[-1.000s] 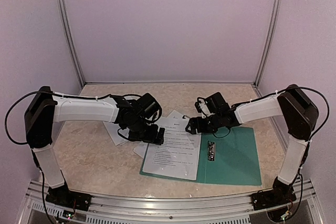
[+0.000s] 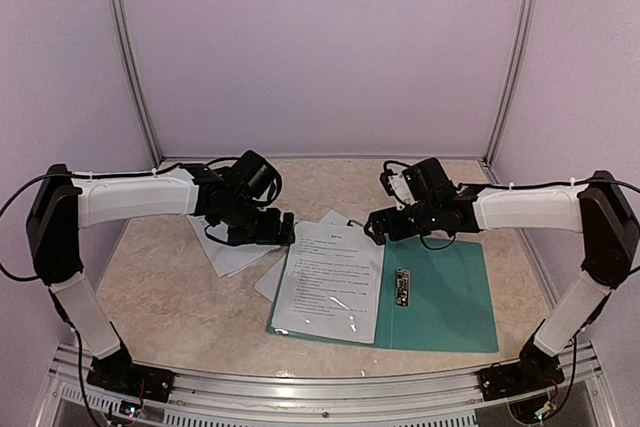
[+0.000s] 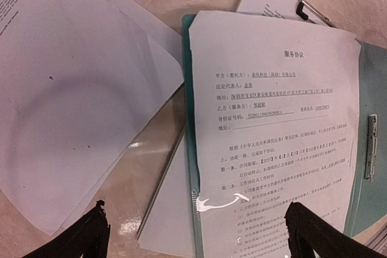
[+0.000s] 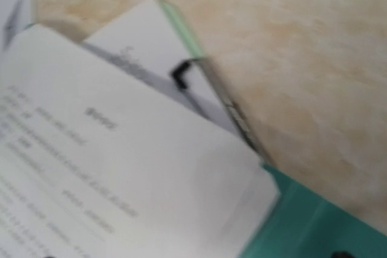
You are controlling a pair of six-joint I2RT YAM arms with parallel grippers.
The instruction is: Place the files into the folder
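Note:
An open teal folder (image 2: 440, 307) lies at centre right, a printed document (image 2: 325, 282) on its left half under a clear sleeve edge, as the left wrist view shows. My left gripper (image 2: 280, 230) hangs open above loose white sheets and the document's left side; its two fingers (image 3: 69, 240) show at the bottom of that view. My right gripper (image 2: 376, 228) is over the document's upper right corner, open by the look of the top view; in the blurred right wrist view its fingers barely show.
More white sheets (image 3: 72, 113) lie left of the folder, partly under it. A metal clip (image 3: 314, 12) sits on papers behind the folder. The tabletop (image 2: 170, 307) is clear at the front left.
My left gripper has moved back and to the left. My right gripper has shifted slightly back and to the right. The folder and papers look unchanged.

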